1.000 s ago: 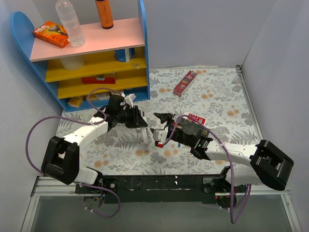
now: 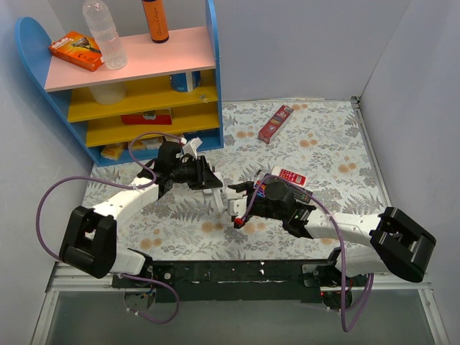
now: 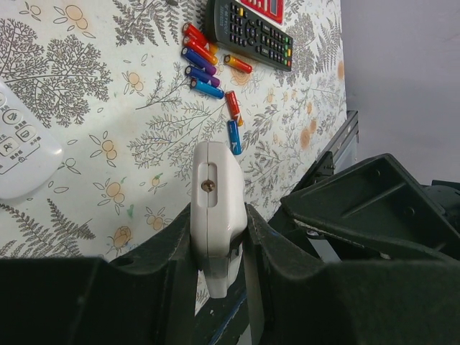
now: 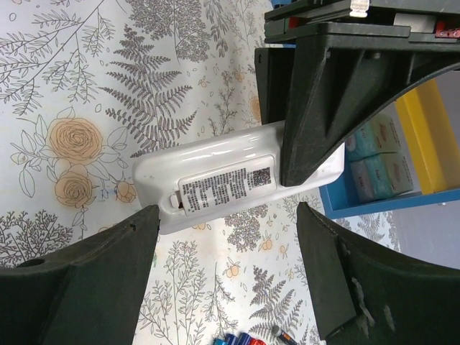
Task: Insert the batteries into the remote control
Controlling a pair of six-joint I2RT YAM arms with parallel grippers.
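In the right wrist view a white remote control (image 4: 215, 176) shows its back, with a barcode label on the battery cover, above the table. My left gripper is shut on one end of it; its dark fingers (image 4: 309, 108) show in the right wrist view. Seen end-on in the left wrist view, the remote stands upright between the pads. My right gripper is part open, its fingertips on either side of the label end, with no clear grip. Several loose batteries (image 3: 206, 61) lie on the table, red-orange, purple and blue.
Beside the batteries lie a black remote (image 3: 248, 34) and a red calculator (image 3: 269, 7). A second white remote (image 3: 21, 147) rests on the table. The shelf (image 2: 144, 115) stands at the back left; a red box (image 2: 276, 123) lies at the back.
The right gripper has shifted slightly left towards the remote, and its fingers stand closer together than a second ago. The left gripper with the remote has moved only slightly.
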